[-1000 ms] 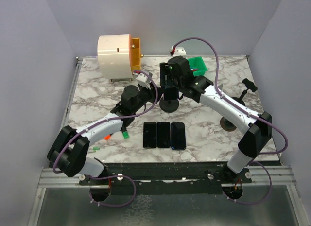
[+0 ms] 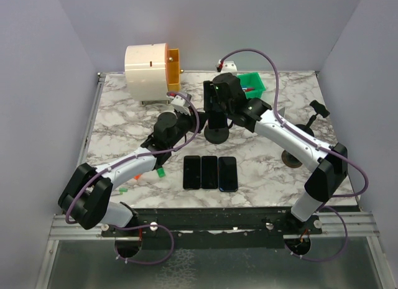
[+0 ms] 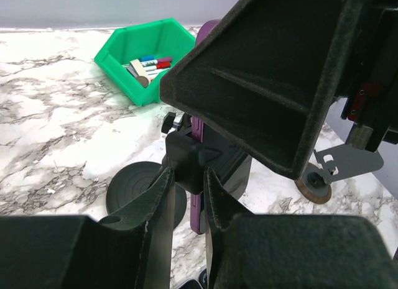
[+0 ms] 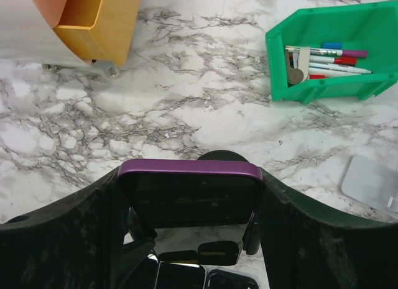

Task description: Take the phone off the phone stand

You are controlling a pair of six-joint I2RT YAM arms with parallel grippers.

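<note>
The dark phone with a purple edge (image 4: 189, 168) stands upright at the phone stand. My right gripper is shut on its upper part, a finger on each side. The round black stand base (image 2: 216, 135) sits on the table below. From the left, my left gripper is shut on a black clamp block (image 3: 186, 153) of the stand. Purple phone edge (image 3: 196, 213) shows below that block, so the phone is still beside the clamp. Whether clamp and phone touch is hidden.
Three dark phones, one being the right phone (image 2: 228, 174), lie flat in front. Behind stands a green bin (image 3: 127, 51) of pens. A white round-fronted box (image 2: 145, 71) is at back left, another black stand (image 2: 291, 159) at right.
Both grippers and the phone have shifted very slightly to the left. The stand base looks unmoved, and both grippers appear to keep their hold.
</note>
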